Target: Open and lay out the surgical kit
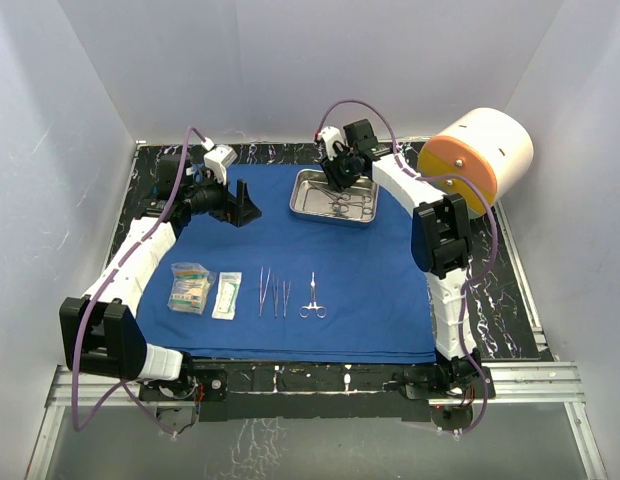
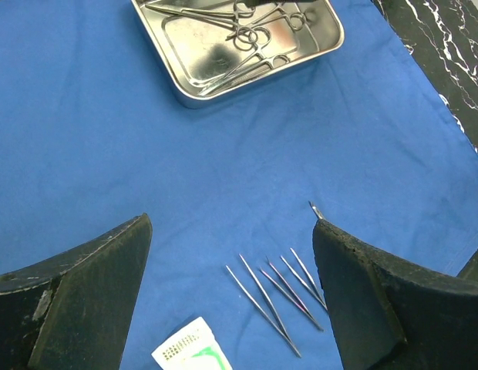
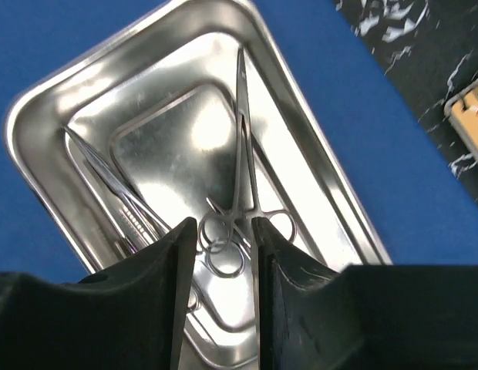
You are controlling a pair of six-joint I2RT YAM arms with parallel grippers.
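Note:
The metal tray (image 1: 302, 203) stands at the back of the blue cloth with several ring-handled instruments in it. One slender clamp (image 3: 240, 154) lies lengthwise near the tray's side wall; beside it are crossing finger rings (image 3: 225, 260) and more slim tools (image 3: 116, 181). Above the tray, my right gripper points down with its fingers part open, over the ring handles; no tool is clearly gripped. My left gripper (image 1: 249, 203) is open and empty, left of the tray. Laid out nearer the front are tweezers (image 1: 264, 290), thin tools (image 1: 280, 297) and scissor-like forceps (image 1: 313, 300).
A clear bag of supplies (image 1: 191, 287) and a white packet (image 1: 227, 295) lie at front left. A large cream cylinder with an orange end (image 1: 460, 165) stands at back right. The blue cloth (image 1: 380, 290) is bare at front right.

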